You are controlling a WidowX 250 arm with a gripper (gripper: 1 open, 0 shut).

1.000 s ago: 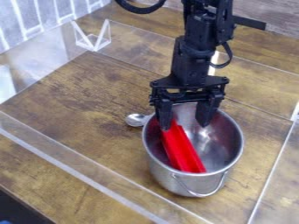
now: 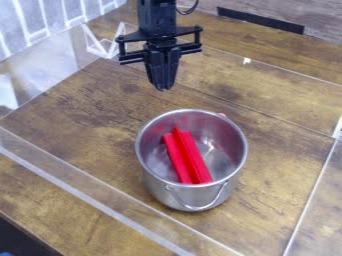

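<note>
My gripper (image 2: 162, 75) hangs at the top centre of the camera view, raised above and behind a metal bucket (image 2: 221, 188); whether its fingers are open or shut is hard to tell, and no object shows in it. Inside the bucket, a long red object (image 2: 189, 157) leans lengthwise, seemingly more than one piece side by side. A small red and white bit peeks out at the bucket's right rim, mostly hidden.
The wooden table (image 2: 80, 120) is bare to the left and right of the bucket. Clear panels run along the left and right edges.
My gripper has moved up and back, out of the bucket. The bucket sits a little further left, and the spoon-like item beside it is no longer visible there.
</note>
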